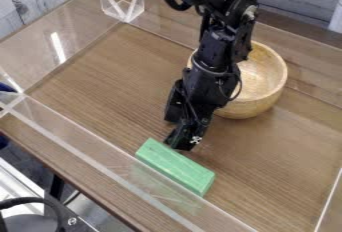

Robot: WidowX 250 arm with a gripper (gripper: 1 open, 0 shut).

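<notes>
The black robot arm reaches down from the top centre of the camera view, its gripper [183, 136] low over the wooden board, just above and behind a green rectangular block [175, 167]. The block lies slanted, upper left to lower right, apart from the fingertips as far as can be seen. The gripper is open; nothing shows held in it.
A wooden bowl [261, 79] stands behind the arm to the right. A clear plastic piece [120, 4] is at the back left. The left and right parts of the board [87, 76] are clear.
</notes>
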